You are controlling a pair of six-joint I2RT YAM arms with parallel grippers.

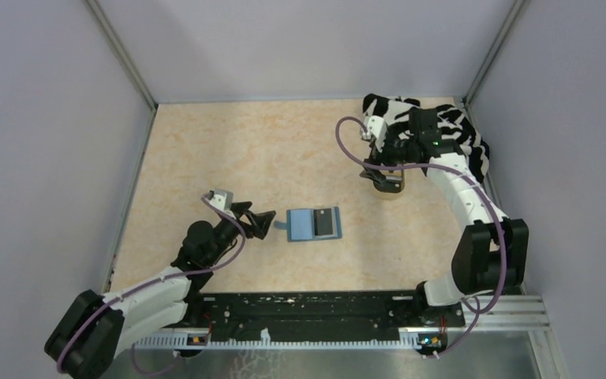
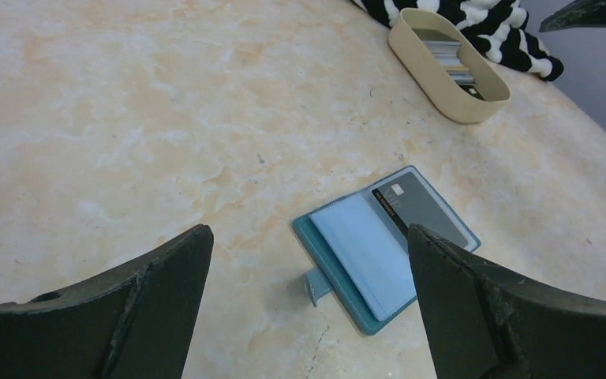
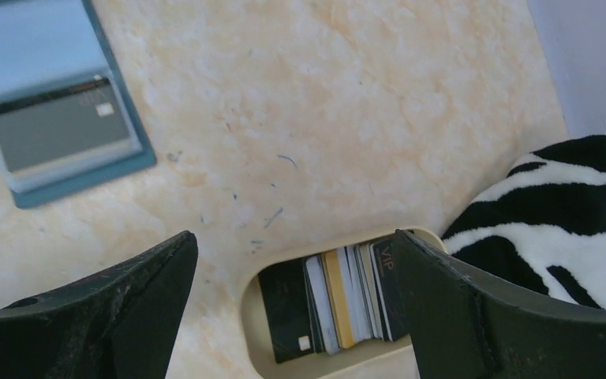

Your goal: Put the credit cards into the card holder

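Note:
The blue card holder (image 1: 301,224) lies open on the table, its small tab pointing left. A dark grey card (image 2: 419,204) rests in its right-hand side. Several more cards (image 3: 338,298) stand in a beige oval container (image 2: 417,61), a black one with VIP lettering at one end. Left of the holder, my left gripper hovers open and empty. My right gripper is over the beige container, open, with nothing held; its right finger (image 3: 450,304) hides part of the container's end in the right wrist view.
A black-and-white striped cloth (image 1: 473,142) lies at the back right, close behind the container. Walls (image 1: 300,47) border the table. The table's back left and middle (image 1: 245,150) are clear.

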